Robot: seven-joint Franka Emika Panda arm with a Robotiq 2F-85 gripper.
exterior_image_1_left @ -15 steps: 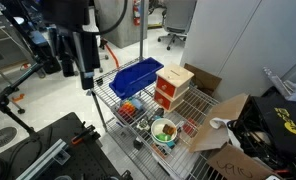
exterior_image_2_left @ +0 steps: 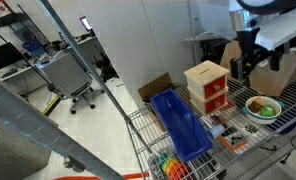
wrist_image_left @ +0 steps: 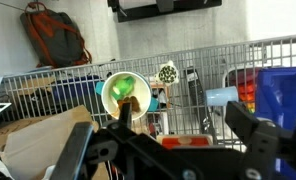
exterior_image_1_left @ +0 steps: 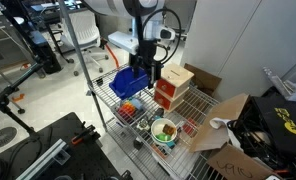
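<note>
My gripper hangs open over the wire rack, its dark fingers [wrist_image_left: 74, 150] spread wide in the wrist view, with nothing seen held between them. A white bowl [wrist_image_left: 110, 102] with green and brown items inside lies ahead and left of the fingers there. In exterior view 1 the gripper [exterior_image_1_left: 142, 82] is above the rack near the blue tray [exterior_image_1_left: 115, 85], which the arm partly covers. Exterior view 2 shows the tray [exterior_image_2_left: 181, 125] lying long on the rack, with the bowl [exterior_image_2_left: 263, 109] below the gripper [exterior_image_2_left: 255, 75].
Stacked wooden boxes [exterior_image_1_left: 171, 85] stand behind the tray. Small coloured items [exterior_image_1_left: 130, 106] lie on the rack [exterior_image_2_left: 250, 158] in front of it. An open cardboard box [exterior_image_1_left: 216, 128] and a black bag [exterior_image_1_left: 278, 125] occupy the right side.
The arm has swung from the upper left, away from the camera and rightward, to over the rack by the tray and boxes. Rack items look unmoved.
</note>
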